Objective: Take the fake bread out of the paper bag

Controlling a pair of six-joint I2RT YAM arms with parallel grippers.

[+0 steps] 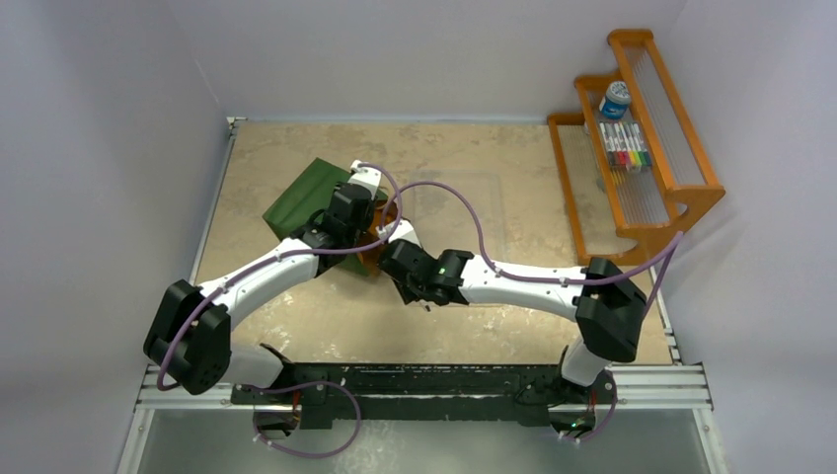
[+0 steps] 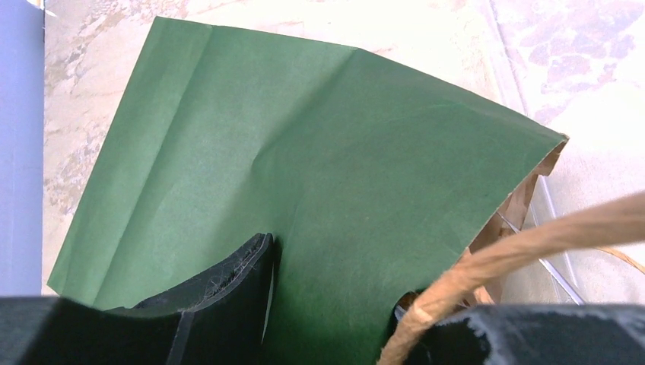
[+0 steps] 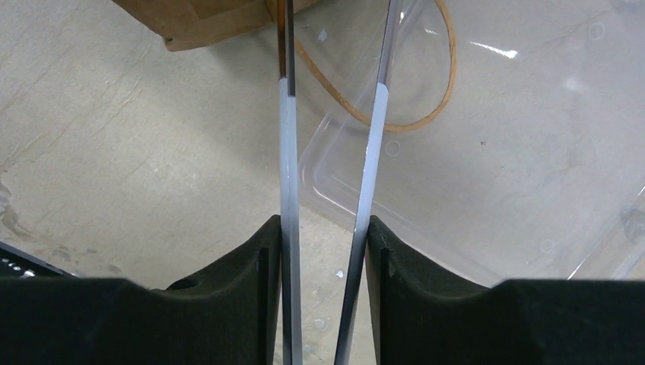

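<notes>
The green paper bag (image 1: 296, 197) lies on its side at the left, its brown inside (image 1: 380, 257) facing right. My left gripper (image 1: 363, 197) is shut on the bag near its open end; in the left wrist view the green paper (image 2: 304, 167) runs between its fingers, a paper handle (image 2: 532, 236) crossing in front. My right gripper is at the bag's mouth, holding metal tongs part open, their tips reaching to the brown paper (image 3: 213, 23) at the top of the right wrist view. I cannot see any bread.
A clear plastic tray (image 3: 487, 175) lies right of the bag, a handle loop over it. A wooden rack (image 1: 681, 193) with markers and a jar stands at the back right. The table's front is mostly clear.
</notes>
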